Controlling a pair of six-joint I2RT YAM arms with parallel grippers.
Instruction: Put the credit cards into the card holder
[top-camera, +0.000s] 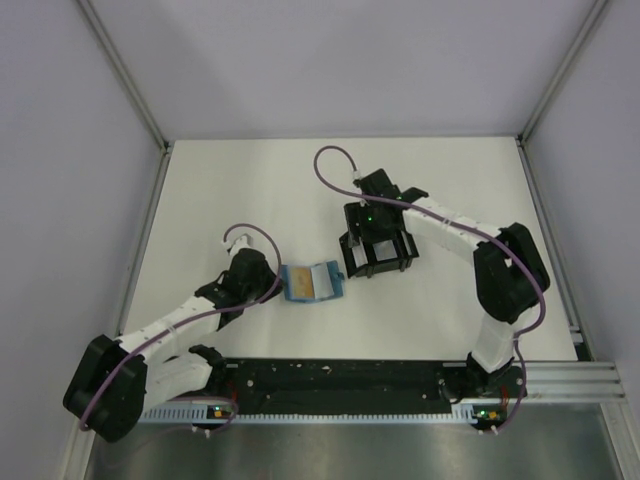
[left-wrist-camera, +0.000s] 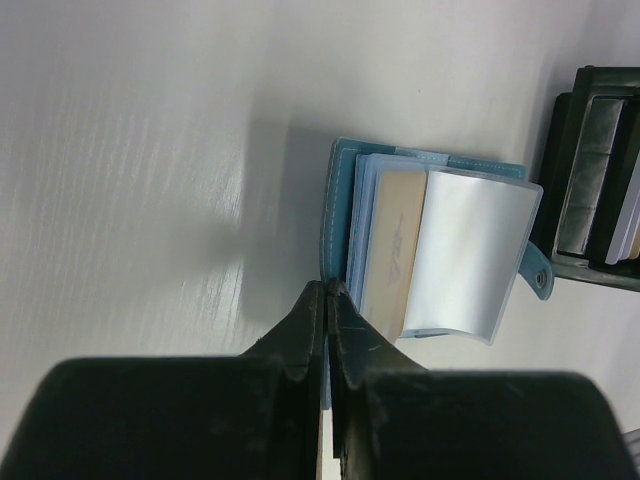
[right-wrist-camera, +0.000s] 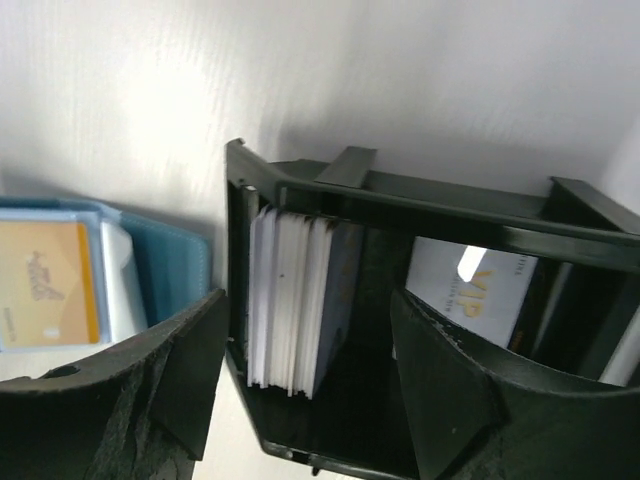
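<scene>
A blue card holder (top-camera: 330, 281) with a gold card and a white flap lies open on the table; in the left wrist view my left gripper is shut at its edge, nothing clearly between the fingertips. Right of it stands a black compartmented tray (right-wrist-camera: 470, 205), holding a stack of white cards (right-wrist-camera: 290, 300) in its left compartment and a VIP card (right-wrist-camera: 470, 290) in another. My right gripper is over the tray, part open, its fingers either side of the white stack; whether they touch it I cannot tell.
The white table (top-camera: 240, 170) is clear behind both arms and to the front right. Its back and side edges border grey walls.
</scene>
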